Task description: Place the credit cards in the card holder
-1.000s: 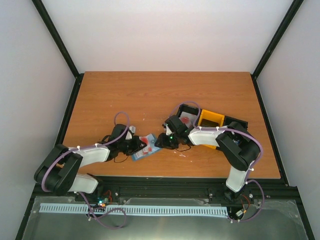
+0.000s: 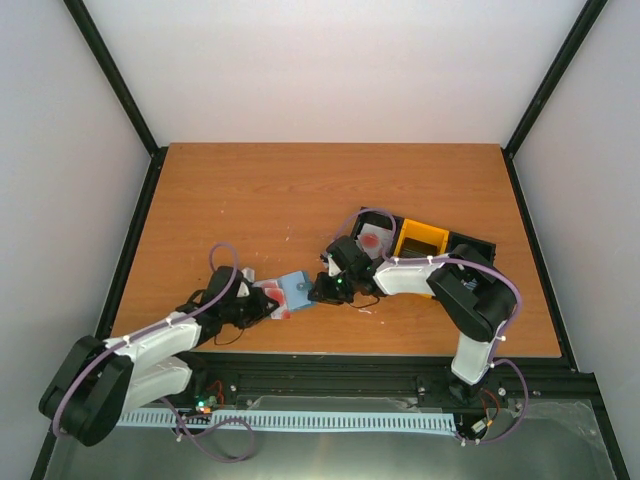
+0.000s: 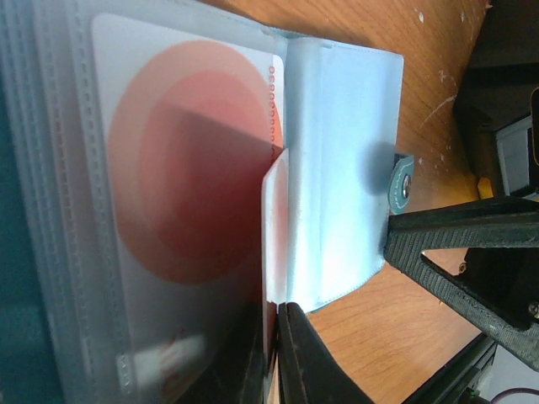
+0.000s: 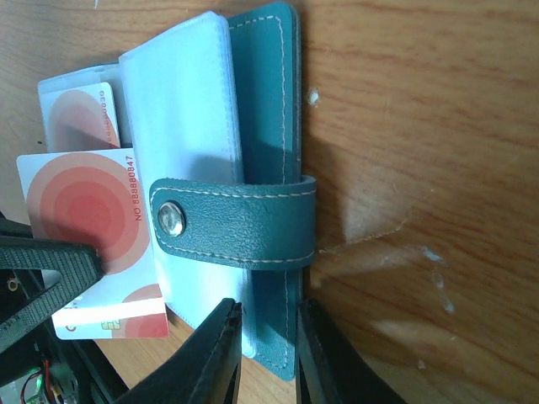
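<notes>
The teal card holder [image 2: 297,286] lies spread near the table's front, between the two grippers. Its snap strap [image 4: 232,223] and pale sleeve [image 4: 189,151] face up in the right wrist view. One white card with red circles [image 3: 198,160] lies in a clear pocket. My left gripper is shut on a second card, seen edge-on and standing off the pocket; its face [image 4: 88,210] shows in the right wrist view. Whether its edge is inside the sleeve, I cannot tell. My right gripper is shut on the holder's teal cover edge [image 4: 274,341].
A black box [image 2: 470,247] with a yellow section [image 2: 422,236] stands at the right behind the right arm, a red-and-white card [image 2: 371,240] in its left part. The back and left of the table are bare.
My left gripper has drawn left and slightly toward the front edge, away from the right one. More of the holder's blue sleeve shows between them. My right arm has barely shifted.
</notes>
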